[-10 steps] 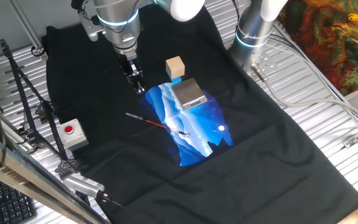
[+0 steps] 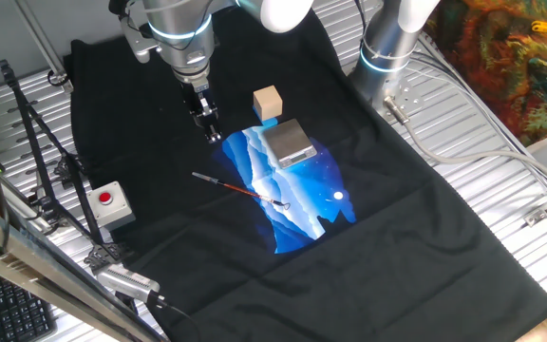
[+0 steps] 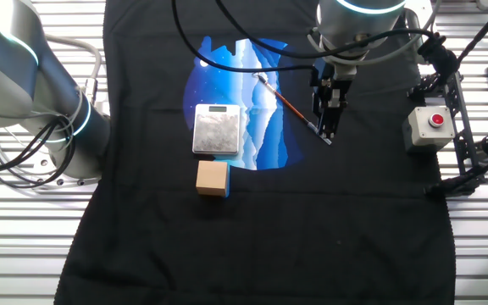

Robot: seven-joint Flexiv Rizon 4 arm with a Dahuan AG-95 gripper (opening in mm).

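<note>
My gripper hangs over the black cloth, fingers downward, left of the kitchen scale in exterior view 1. Its fingertips look close together, too small to tell whether it is open or shut; no object shows between them. A thin brush-like stick with a reddish-brown handle lies across the blue mountain picture, one end on the cloth. On the picture rests a silver-topped scale. Beside it stands a tan block with a blue side. In exterior view 2 the gripper appears near the end of the stick.
A grey box with a red button and a black frame stand along the left edge in exterior view 1. The arm's base is at the upper right there. Dark cables cross exterior view 2. Much of the cloth is bare.
</note>
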